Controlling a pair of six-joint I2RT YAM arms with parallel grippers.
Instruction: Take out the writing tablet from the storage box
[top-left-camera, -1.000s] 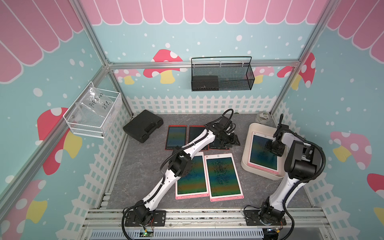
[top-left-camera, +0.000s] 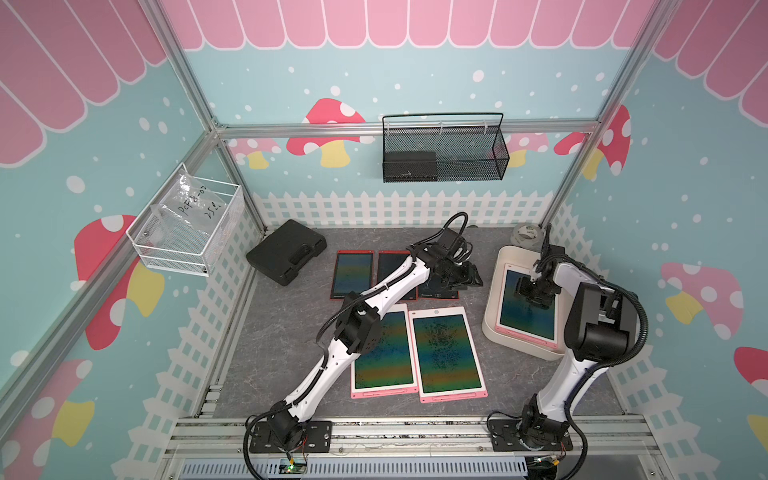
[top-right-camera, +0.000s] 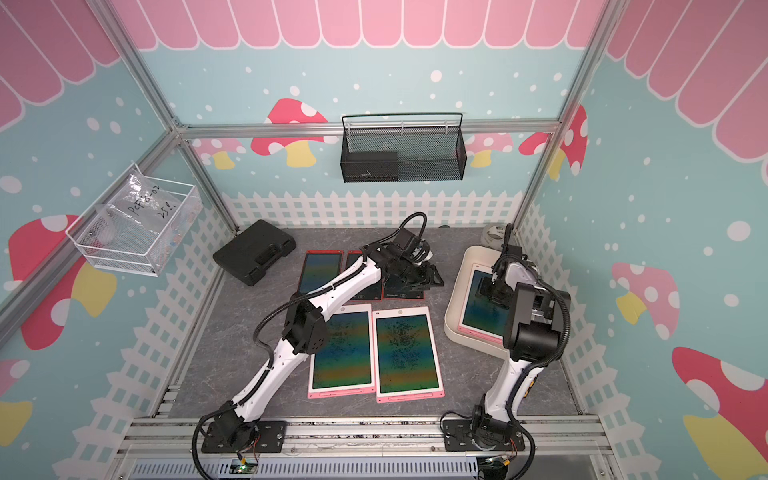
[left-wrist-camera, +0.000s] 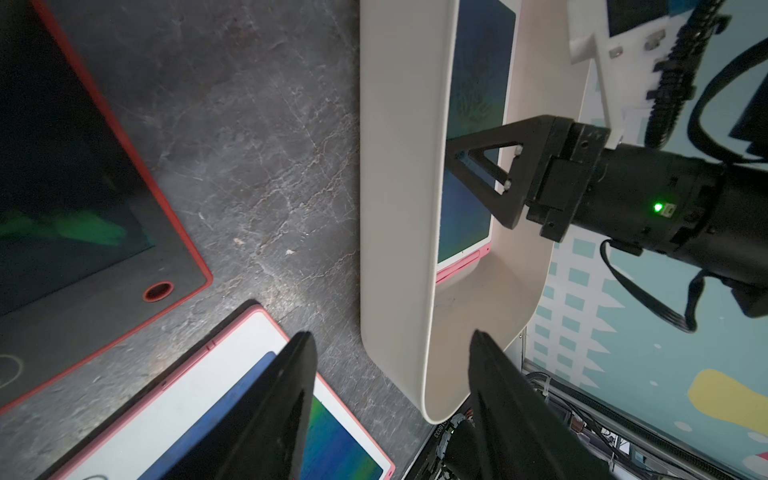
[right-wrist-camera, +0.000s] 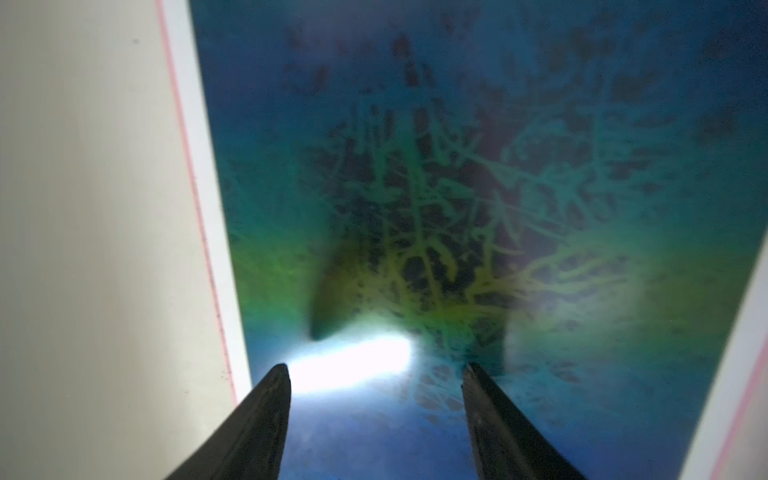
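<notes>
A white-and-pink writing tablet (top-left-camera: 524, 320) lies inside the cream storage box (top-left-camera: 493, 320) on the right. My right gripper is open over the tablet's screen, its tips low and inside the box, with nothing visible between them. The tablet's pink-lined edges show on both sides in the right wrist view. My left gripper stands open above the table just left of the box, beside its wall, with nothing held.
Two pink tablets (top-left-camera: 444, 352) lie at the front middle, several red-edged tablets (top-left-camera: 352, 272) behind them. A black case (top-left-camera: 284, 252) sits back left. Wire baskets (top-left-camera: 444, 152) hang on the walls. Bare table shows at the left.
My right arm has shifted left over the boxed tablet. My left gripper has moved slightly up and right in the top left view, staying beside the box.
</notes>
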